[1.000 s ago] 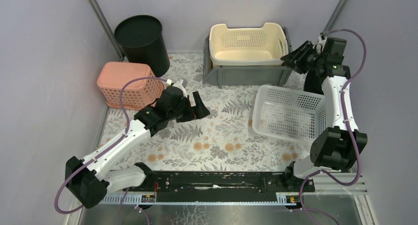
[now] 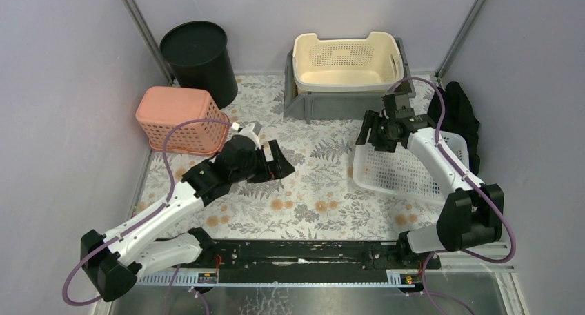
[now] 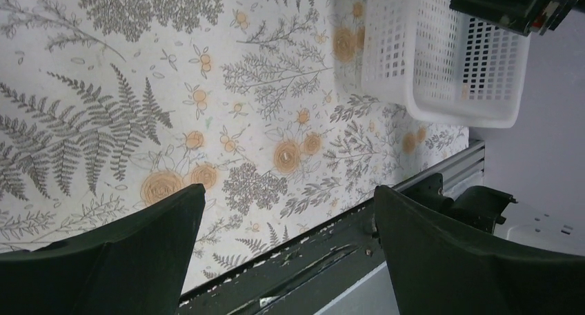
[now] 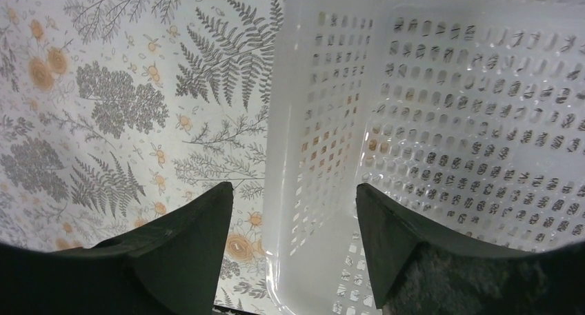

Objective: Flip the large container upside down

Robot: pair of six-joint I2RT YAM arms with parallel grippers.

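A white perforated plastic container lies upright on the patterned mat at the right. My right gripper is open over its left rim; in the right wrist view the container's rim runs between the open fingers. My left gripper is open over the bare middle-left of the mat, nothing between its fingers. The white container also shows at upper right in the left wrist view.
A cream basket sits in a grey bin at the back. A black bucket and a pink basket stand at the left. Black cloth lies at the right wall. The middle of the mat is clear.
My right arm has come from the back right, down and leftward to the white container's left rim. My left arm has shifted slightly.
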